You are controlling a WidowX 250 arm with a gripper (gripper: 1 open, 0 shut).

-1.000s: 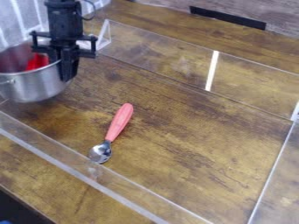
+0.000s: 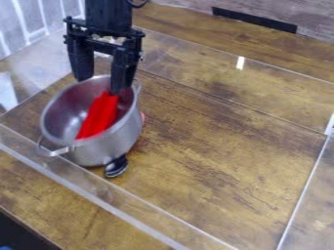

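My black gripper (image 2: 101, 61) is upright just over the back rim of a steel bowl (image 2: 70, 134) with handles. A red object (image 2: 101, 117) lies inside the bowl. The bowl sits left of centre, over the spoon (image 2: 115, 166), whose dark metal end shows below it, with a sliver of pink handle at the bowl's right. The fingertips are hard to make out against the bowl.
The wooden table (image 2: 229, 137) is clear to the right and at the front. Transparent edges run along the left, front and right.
The bowl and my gripper have moved right and toward the front from the far left. The bowl now hides most of the pink-handled spoon.
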